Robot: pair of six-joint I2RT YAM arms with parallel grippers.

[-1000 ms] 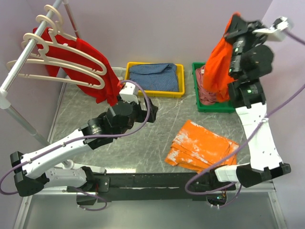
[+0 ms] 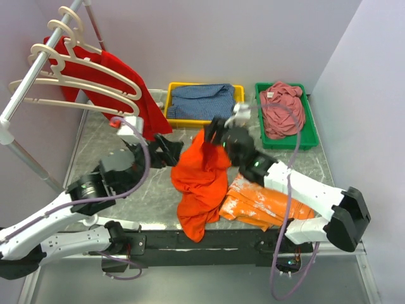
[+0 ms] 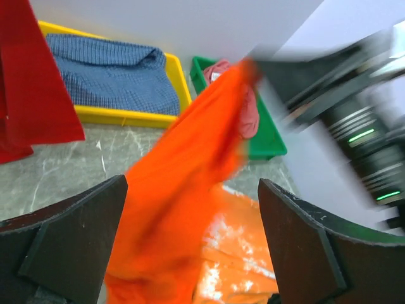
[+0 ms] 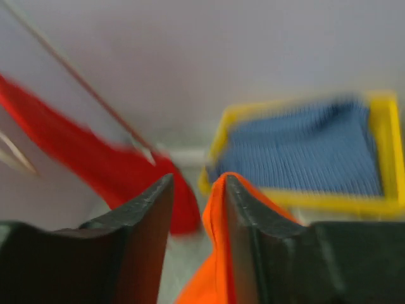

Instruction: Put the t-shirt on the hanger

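The orange t-shirt (image 2: 201, 180) stretches down the middle of the table, its upper end raised at my right gripper (image 2: 214, 131). In the right wrist view, which is blurred, the fingers (image 4: 147, 218) stand apart, and the shirt's fold (image 4: 218, 209) lies between them against the right-hand one. My left gripper (image 2: 169, 152) is open and empty, just left of the shirt; from its wrist the shirt (image 3: 171, 190) shows beyond the parted fingers. Cream hangers (image 2: 95, 66) hang on the rail at upper left, some with red cloth (image 2: 130, 76) on or behind them.
A yellow bin (image 2: 169, 101) with blue cloth stands at the back, a green bin (image 2: 309, 136) with pink cloth at back right. Another orange, white-blotched garment (image 2: 272, 206) lies flat at front right. Bare grey tabletop (image 2: 101, 158) shows at left.
My right gripper has swung left and down from the upper right, bringing the orange t-shirt to the table's middle. The left gripper has shifted slightly left.
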